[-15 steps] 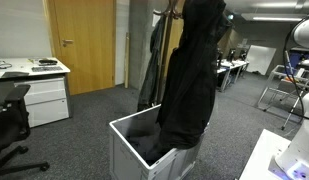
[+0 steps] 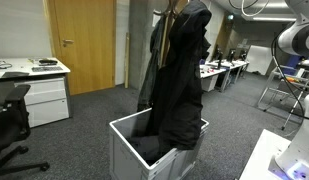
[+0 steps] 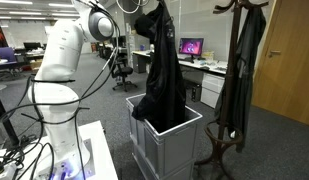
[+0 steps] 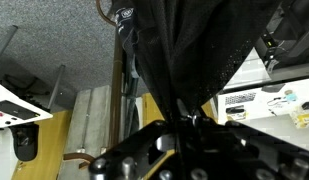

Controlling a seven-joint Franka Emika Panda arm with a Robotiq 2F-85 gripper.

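A black garment [image 2: 184, 85] hangs from high up, its lower end inside a grey bin [image 2: 132, 160]. In exterior view 2 the same garment [image 3: 164, 75] drops from the top of the frame into the bin [image 3: 174, 155]. In the wrist view the cloth [image 4: 199, 45] narrows to a gathered point at my gripper, which is shut on it. The fingertips are dark against dark cloth and hard to make out. Behind the garment stands a brown wooden coat stand [image 3: 233, 45], with another dark coat [image 3: 247, 70] hanging on it.
A white desk [image 2: 36, 92] and a black chair [image 2: 9, 125] are at the left. More desks with monitors [image 3: 191, 46] line the back. Grey carpet lies open between the bin and the wooden door [image 2: 84, 45].
The garment's upper part has shifted left in exterior view 1, closer in the picture to the coat stand. Its lower end stays in the bin, which has not moved.
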